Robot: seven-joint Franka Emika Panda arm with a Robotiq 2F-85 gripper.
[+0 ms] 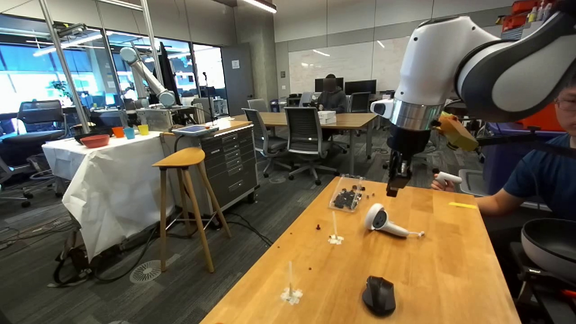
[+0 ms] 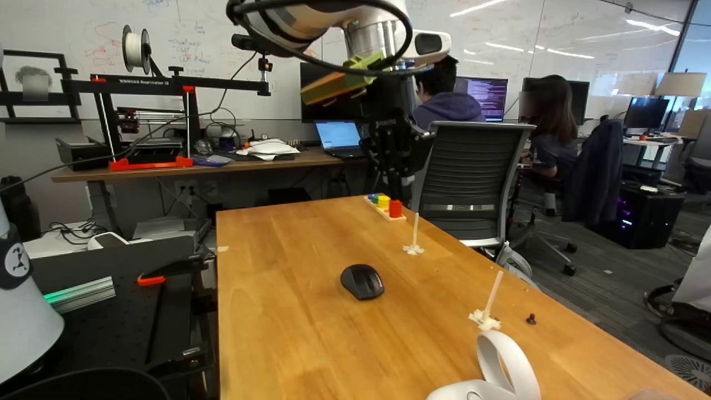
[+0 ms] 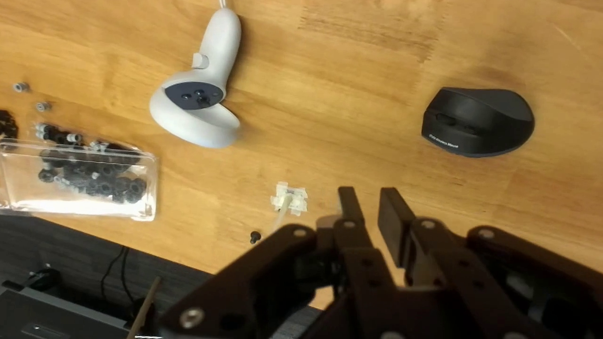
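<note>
My gripper hangs above the wooden table, its fingers parted by a narrow gap with only tabletop visible between them. In exterior view 1 the gripper [image 1: 398,186] is over the far half of the table. A black wireless mouse [image 3: 477,121] lies to the right of the fingers in the wrist view. The white controller [image 3: 195,104] rests at the upper left, apart from my gripper. A thin pale peg [image 1: 335,224] stands in a taped base, and a second peg [image 1: 290,278] stands closer to exterior view 1's camera.
A clear box [image 3: 79,183] of small black parts sits near the table's edge, with loose pieces around it. One dark screw [image 3: 255,237] lies near a peg. Exterior view 2 shows a coloured block toy [image 2: 386,205]. A person sits beside the table holding another controller [image 1: 449,178].
</note>
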